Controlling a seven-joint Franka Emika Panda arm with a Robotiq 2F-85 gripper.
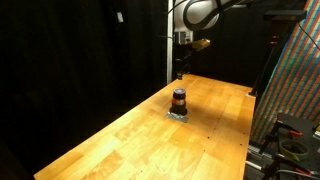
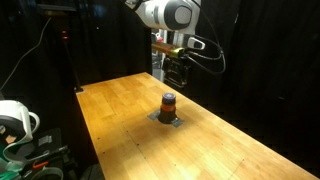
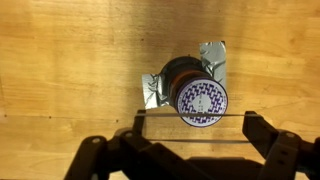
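Note:
A dark round object with an orange-brown band (image 1: 179, 103) stands upright on the wooden table. Silver tape (image 3: 213, 58) lies at its base on two sides. From above, its top (image 3: 202, 98) shows a purple and white pattern. My gripper is open, its fingers wide apart to left and right, and the object's top appears between them near the front. Two thin lines stretch across the gap. In the second exterior view, the gripper (image 2: 176, 76) hangs above and behind the object (image 2: 168, 107), apart from it.
The wooden table (image 1: 110, 145) is otherwise largely bare, with free room around the object. Black curtains (image 1: 70, 60) line the back. A dark stand with equipment (image 1: 292, 148) is beside the table's right edge in the first exterior view.

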